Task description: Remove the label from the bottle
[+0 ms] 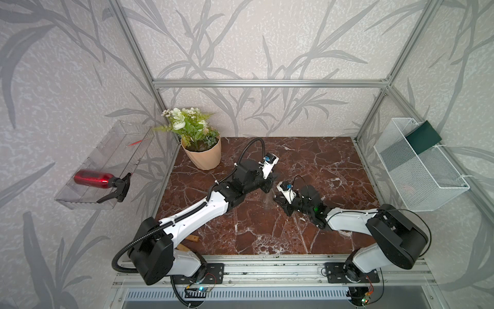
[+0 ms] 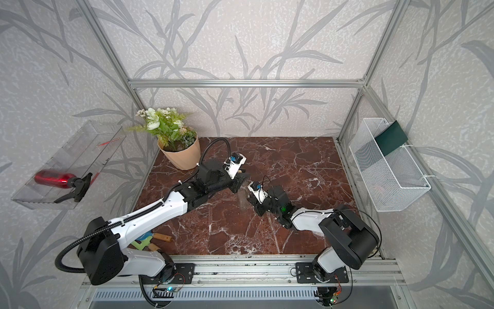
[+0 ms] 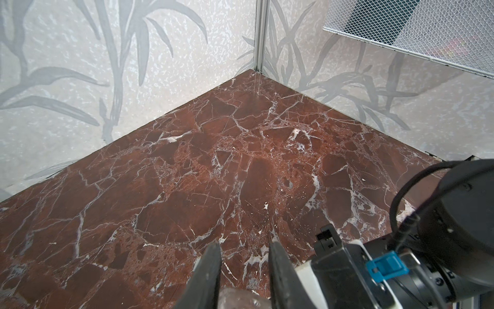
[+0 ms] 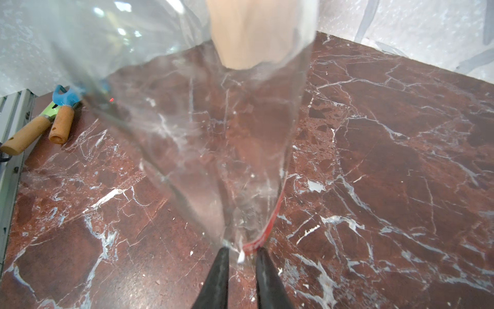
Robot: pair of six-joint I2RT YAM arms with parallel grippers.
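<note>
A clear bottle (image 2: 243, 198) hangs tilted below my left gripper, which is shut on it; only a rounded clear end shows between the fingers. In the right wrist view the bottle (image 4: 247, 139) narrows downward to the tips of my right gripper. A thin red strip (image 4: 271, 221) runs along its lower right edge, probably part of the label. Whether the clear surface there is bottle or film, I cannot tell. My right gripper's fingers stand part open at that lower end, with a visible gap between them.
A potted plant (image 1: 203, 154) stands at the back left. Tools with wooden handles (image 4: 61, 125) lie at the front left. A clear bin (image 1: 103, 198) and a white mesh basket (image 1: 422, 170) hang at the sides. The back right tabletop is free.
</note>
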